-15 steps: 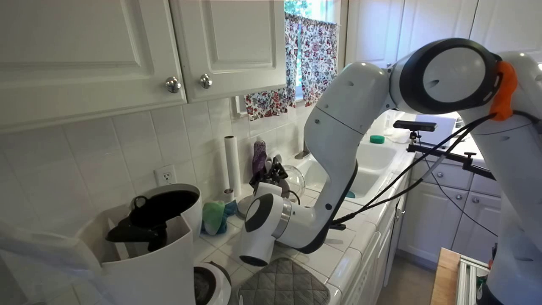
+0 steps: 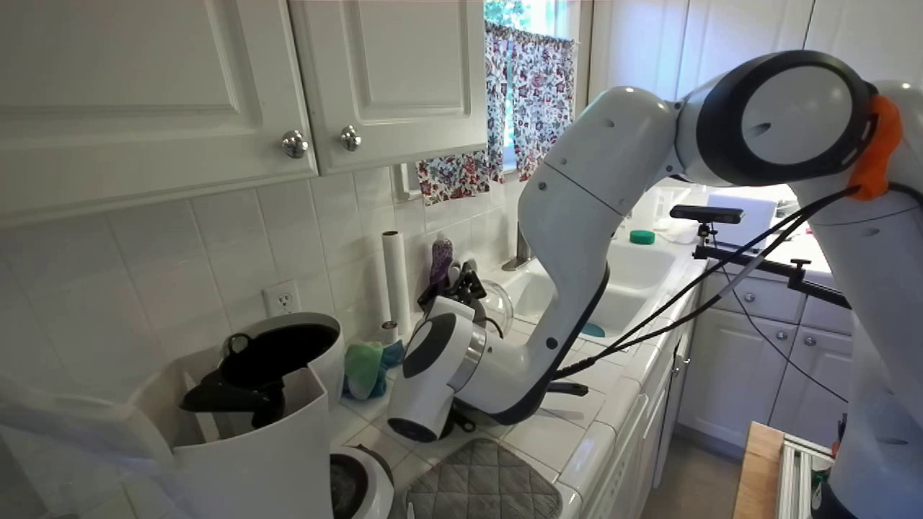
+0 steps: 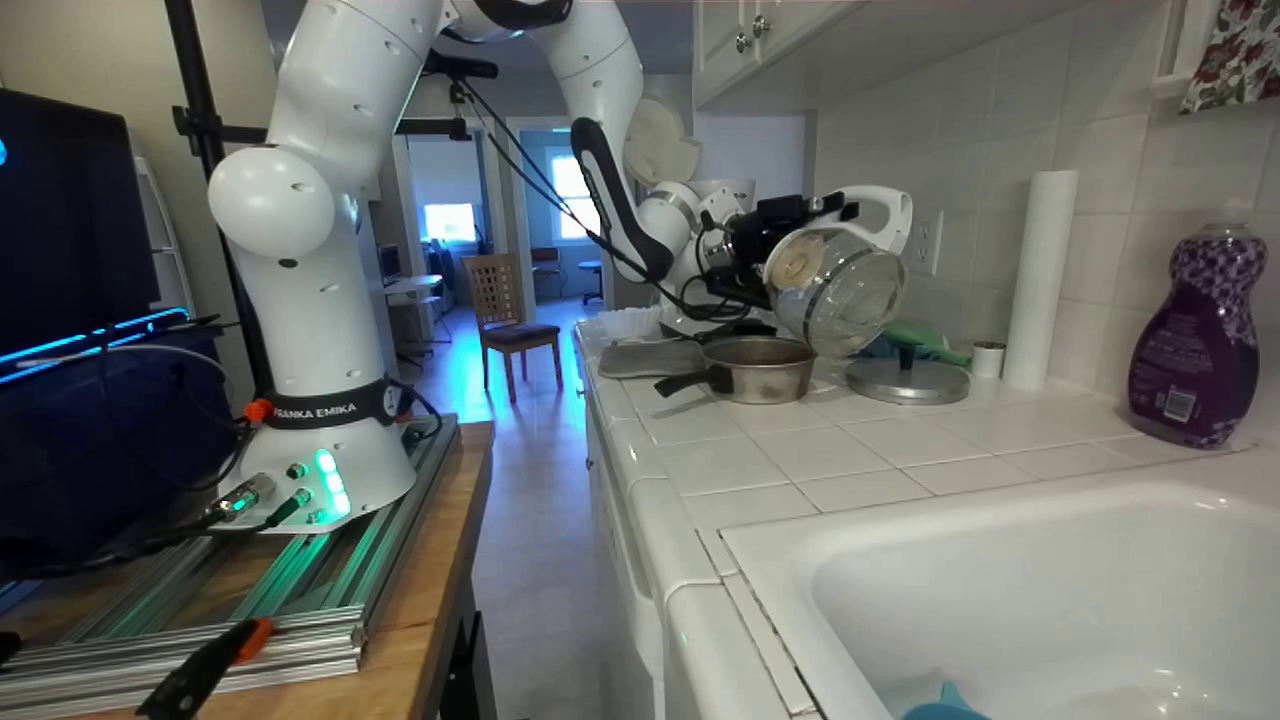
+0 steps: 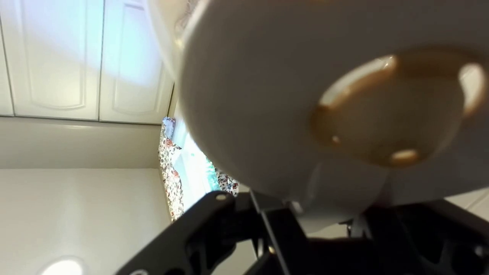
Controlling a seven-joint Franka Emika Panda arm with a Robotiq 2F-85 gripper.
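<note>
A glass carafe (image 3: 858, 300) with a white handle (image 3: 894, 214) is held tilted on its side above the counter. My gripper (image 3: 836, 208) is shut on its handle; the exact contact is hard to make out. In the wrist view, a blurred pale part of the carafe (image 4: 256, 105) fills the upper right, just above my black fingers (image 4: 275, 229). From exterior view 1 the arm's wrist hides most of the grip, and only an edge of the glass shows behind it. A white coffee maker (image 2: 259, 471) stands open-topped at the near left, its round plate (image 2: 348, 486) low in front.
Below the carafe sit a metal pan (image 3: 762, 374) and a lid (image 3: 908, 382). A paper roll (image 3: 1041, 282) and a purple soap bottle (image 3: 1196, 336) stand along the wall. A grey quilted pad (image 2: 484, 483) lies near the counter edge. Upper cabinets (image 2: 389, 78) overhang the counter.
The arm's wrist has shifted left in exterior view 1, towards the coffee maker, and turned slightly. The carafe has moved a little left with it.
</note>
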